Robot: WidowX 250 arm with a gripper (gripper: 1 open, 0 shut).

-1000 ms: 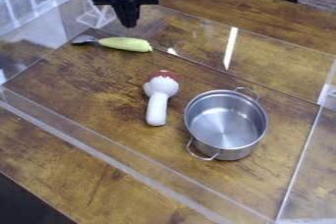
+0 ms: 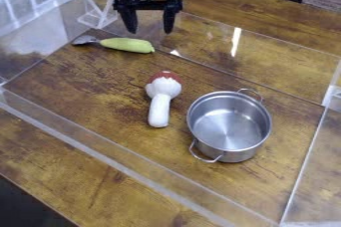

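My black gripper [image 2: 148,17] hangs at the top of the view, open, above and behind a pale green corn-like toy [image 2: 127,45] that lies on the wooden table with a dark end to the left. A white plush toy [image 2: 162,102] with a red top lies in the middle. A steel pot [image 2: 229,125] with two handles stands at the lower right.
Clear plastic walls [image 2: 306,171] border the work area on the sides. The table [image 2: 80,121] is bare at the left front and at the back right.
The gripper is now slightly lower and to the right of where it was a second ago. The objects have not moved.
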